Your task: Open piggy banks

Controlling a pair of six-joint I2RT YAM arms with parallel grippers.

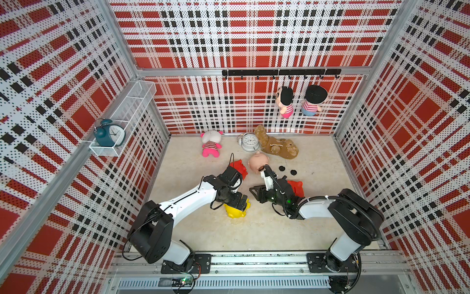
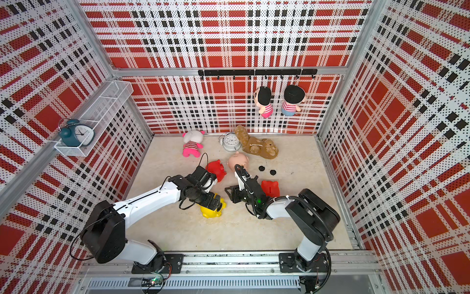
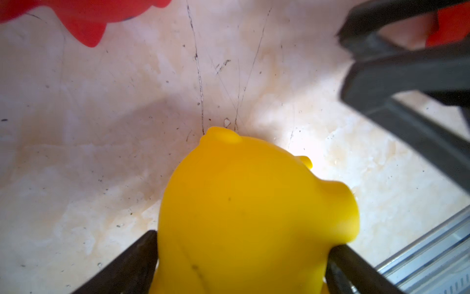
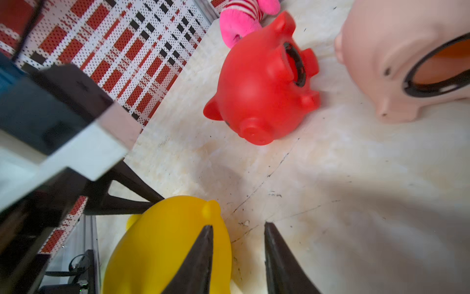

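Observation:
A yellow piggy bank fills the lower middle of the left wrist view, between the spread fingers of my open left gripper. My right gripper hangs just right of it in the top left view, open. Behind lie a red piggy bank and a pink one, each showing a dark-rimmed opening in the right wrist view. Another red piggy bank sits behind my right arm. Two small black discs lie beside the pink one.
A pink-striped plush, a white clock and a brown plush line the back. A wire basket holding a teal clock hangs on the left wall. The front strip of table is mostly clear.

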